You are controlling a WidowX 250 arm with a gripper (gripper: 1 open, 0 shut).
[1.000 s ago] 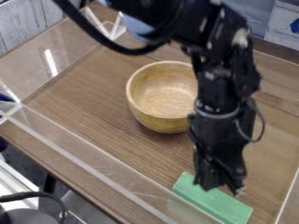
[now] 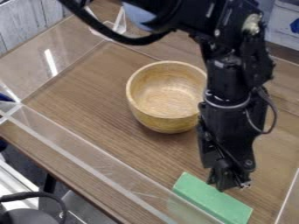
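Observation:
My gripper (image 2: pixel 226 175) hangs low at the right of the camera view, just above and behind a green rectangular block (image 2: pixel 212 199) lying on the wooden table near the front. I cannot tell how far apart its dark fingers are. A round wooden bowl (image 2: pixel 160 96) sits left of the arm, near the middle of the table.
Clear plastic panels (image 2: pixel 100 166) run along the table's left and front edges. Bare wood (image 2: pixel 82 105) lies left of the bowl. A dark cable loops at the bottom left, off the table. A pale object stands at the top right.
The gripper was low over the green block a second ago, and is now close behind the block. The bowl and block look unmoved.

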